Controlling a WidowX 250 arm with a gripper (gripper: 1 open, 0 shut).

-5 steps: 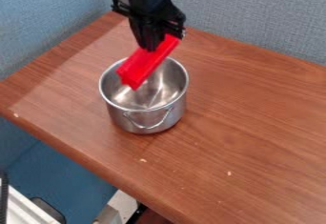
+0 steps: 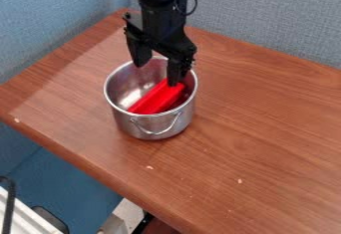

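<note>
A steel pot with a wire handle stands on the wooden table at the left-centre of the camera view. A red object lies inside it at a slant. My black gripper is over the back of the pot with its fingers open, one at each side, just above the red object's upper end. The red object's far end is partly hidden by the gripper.
The wooden table is clear to the right and in front of the pot. Grey-blue padded walls stand behind and to the left. The table's left edge drops away to a blue floor area.
The red object has gone from hanging in my gripper over the pot's rim down into the pot. My gripper has moved lower and opened, letting it go.
</note>
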